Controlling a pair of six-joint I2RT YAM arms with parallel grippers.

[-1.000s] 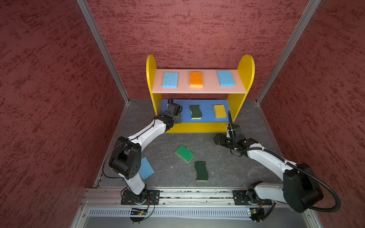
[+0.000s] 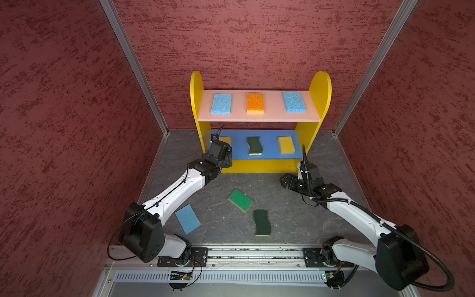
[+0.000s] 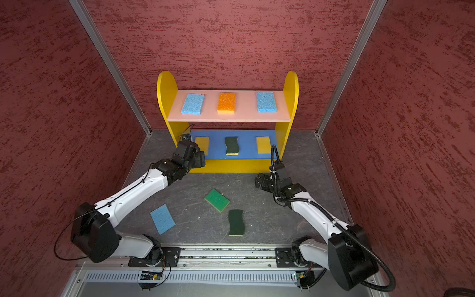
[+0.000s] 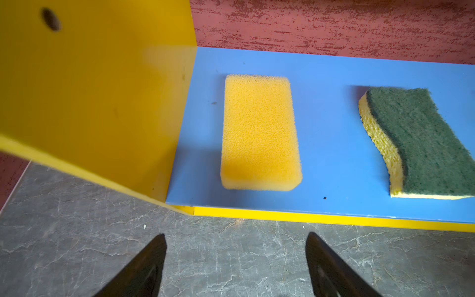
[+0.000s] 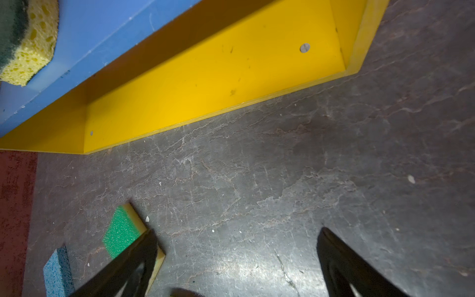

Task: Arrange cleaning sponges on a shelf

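Observation:
The pink upper shelf (image 2: 268, 116) holds blue (image 2: 221, 104), orange (image 2: 255, 103) and blue (image 2: 294, 102) sponges. On the blue lower shelf (image 4: 326, 148) lie a yellow sponge (image 4: 259, 133) at left, a dark green-and-yellow sponge (image 4: 415, 141) in the middle and a yellow sponge (image 2: 286, 144) at right. My left gripper stands open and empty in front of the left yellow one. My right gripper is open and empty, low before the shelf's right part. On the floor are a green sponge (image 2: 240, 200), a dark green one (image 2: 262, 222) and a blue one (image 2: 187, 218).
The shelf's yellow left side panel (image 4: 118, 99) is close beside my left gripper. Bare floor (image 5: 267, 188) lies under and around my right gripper. Red walls enclose the area.
My left gripper has drawn back out of the lower shelf, up and leftward. My right arm has shifted slightly to the right.

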